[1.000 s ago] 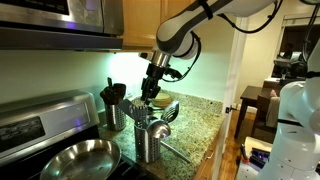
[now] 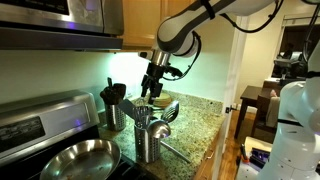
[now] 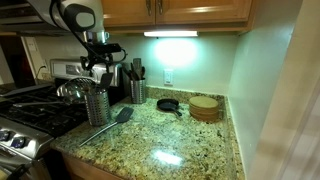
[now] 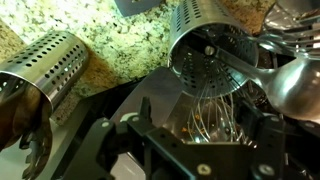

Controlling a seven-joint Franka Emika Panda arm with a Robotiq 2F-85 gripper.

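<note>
My gripper (image 2: pixel 152 84) hangs above a perforated steel utensil holder (image 2: pixel 148 148) at the counter's edge by the stove. In the wrist view its dark fingers stand apart, and the gripper is open. A wire whisk (image 4: pixel 212 118) shows below and between them, but no grip on it is visible. The holder (image 4: pixel 190 20) also carries a shiny ladle (image 4: pixel 298 88) and other metal tools. Exterior view 2 shows the gripper (image 3: pixel 104 54) over the same holder (image 3: pixel 97 107), beside a wire strainer (image 3: pixel 75 89).
Behind stands a second holder (image 3: pixel 138 92) with dark utensils. A black spatula (image 3: pixel 124 115) lies on the granite counter, with a small pan (image 3: pixel 170 104) and a round woven basket (image 3: pixel 203 107) farther back. The stove holds a large pan (image 2: pixel 82 162). Cabinets hang above.
</note>
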